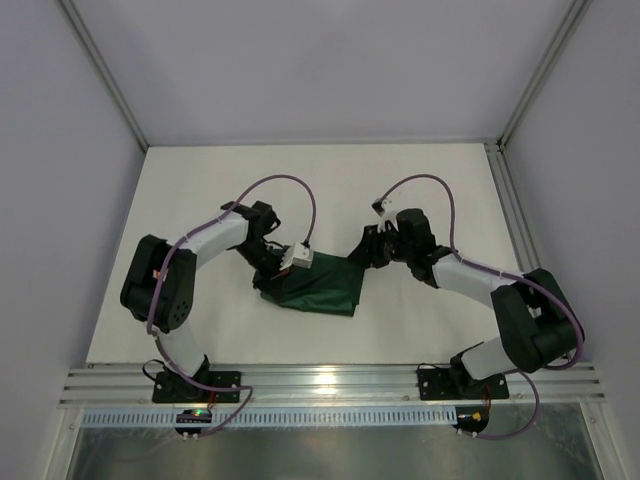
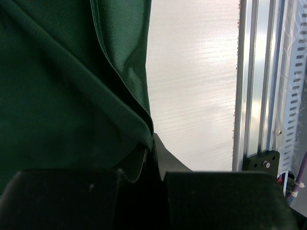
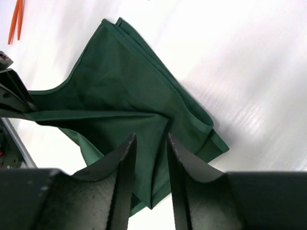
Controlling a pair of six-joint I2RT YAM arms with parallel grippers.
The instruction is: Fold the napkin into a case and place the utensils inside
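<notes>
The dark green napkin (image 1: 318,288) lies folded and uneven mid-table, its upper layers rumpled. My left gripper is shut on a folded edge of the napkin at its left part, pulling a strip taut. My right gripper (image 1: 365,255) is above the napkin's right end; in the right wrist view its fingers (image 3: 124,167) are part open over the cloth, with no fold seen pinched between them. Orange sticks (image 3: 15,24), perhaps utensils, lie at that view's upper left.
The white table (image 1: 170,330) is otherwise clear around the napkin on the front, back and sides. A metal rail (image 2: 252,57) runs along the table's edge, with arm mounts at the front.
</notes>
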